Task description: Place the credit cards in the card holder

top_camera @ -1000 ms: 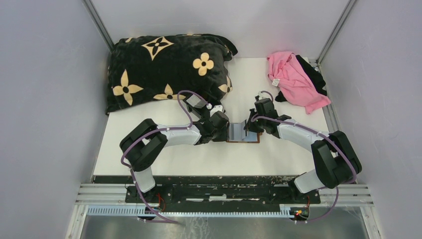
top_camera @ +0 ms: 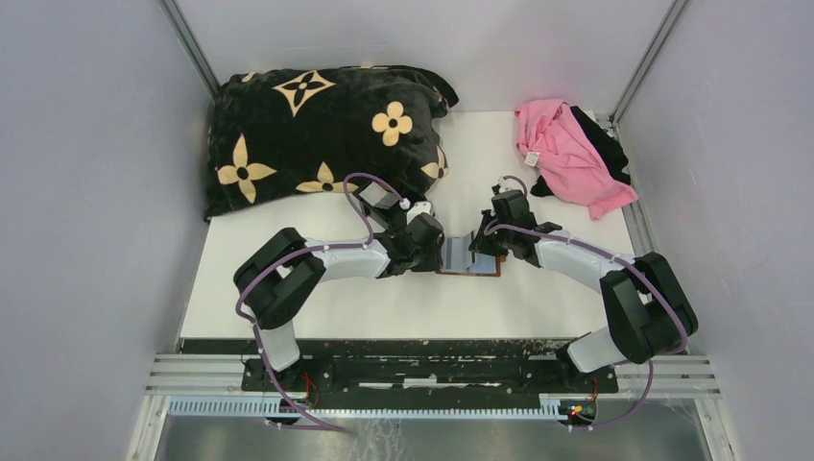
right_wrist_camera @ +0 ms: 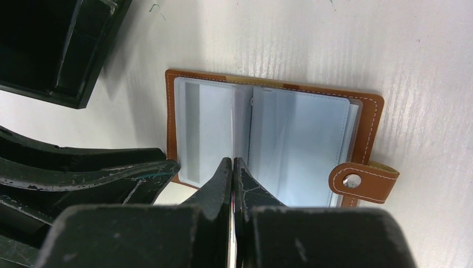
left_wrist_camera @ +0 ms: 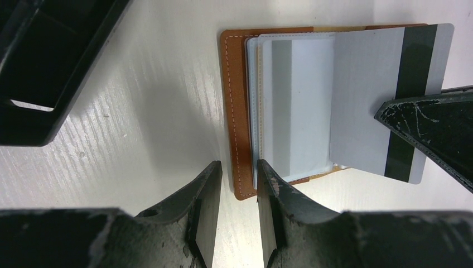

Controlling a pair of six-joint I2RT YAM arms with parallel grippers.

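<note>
The brown card holder (left_wrist_camera: 237, 117) lies open on the table, showing clear plastic sleeves (right_wrist_camera: 295, 145) and a snap strap (right_wrist_camera: 362, 181). My right gripper is shut on a white card with a dark stripe over the open holder, its fingertips pinching that card's edge. My left gripper is part open at the holder's left edge, fingertips low by the sleeve edges, with nothing clearly between them.
A black tray (right_wrist_camera: 56, 44) with cards (top_camera: 377, 195) stands behind the left gripper. A patterned black cushion (top_camera: 317, 134) and pink cloth (top_camera: 566, 154) lie at the back. The front table is clear.
My left gripper has shifted very slightly to the right at the holder's left edge. The right arm looks unchanged.
</note>
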